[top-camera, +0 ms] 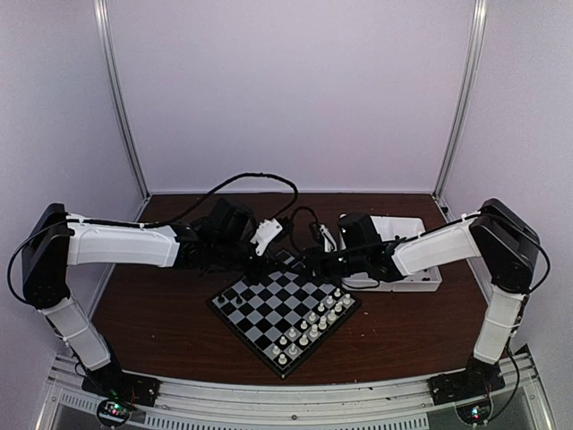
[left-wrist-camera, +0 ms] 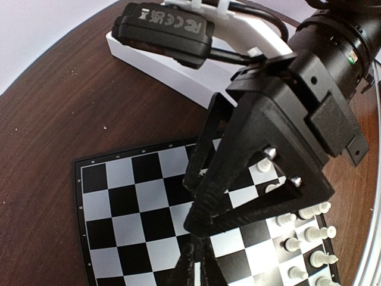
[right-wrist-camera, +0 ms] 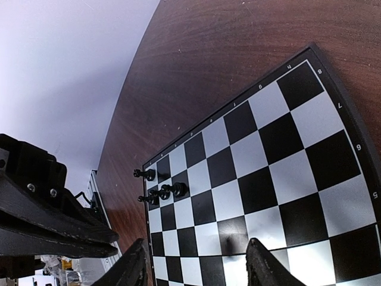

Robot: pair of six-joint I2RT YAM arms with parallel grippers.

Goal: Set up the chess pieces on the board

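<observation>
A chessboard (top-camera: 273,318) lies mid-table, white pieces (top-camera: 322,319) along its near right side and several black pieces (right-wrist-camera: 178,189) at its left corner. My left gripper and my right gripper meet over the board's back part. The left one is shut on something small and dark, hard to make out, just under the right one's fingers in the left wrist view. The right one stands part open, with no piece visible between its fingertips in its own view.
A white tray (top-camera: 412,278) stands at the back right, partly under my right arm. Bare wood surrounds the board at front left and front right.
</observation>
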